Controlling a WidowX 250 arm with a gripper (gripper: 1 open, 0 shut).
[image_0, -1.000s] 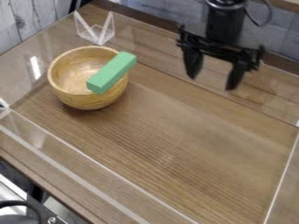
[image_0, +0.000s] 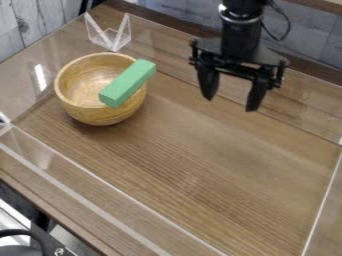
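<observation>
The dark robot gripper (image_0: 235, 80) hangs over the back right of the wooden table, fingers pointing down; it is open. At the left, a green block (image_0: 127, 82) rests tilted in a round wooden bowl (image_0: 83, 108), reaching over its right rim.
A small clear plastic stand with V-shaped sides (image_0: 110, 36) stands at the back left, behind the bowl. The middle and front of the table (image_0: 201, 180) are bare. Black cables lie at the bottom left corner.
The gripper has moved a little to the left. The bowl and green block look unchanged.
</observation>
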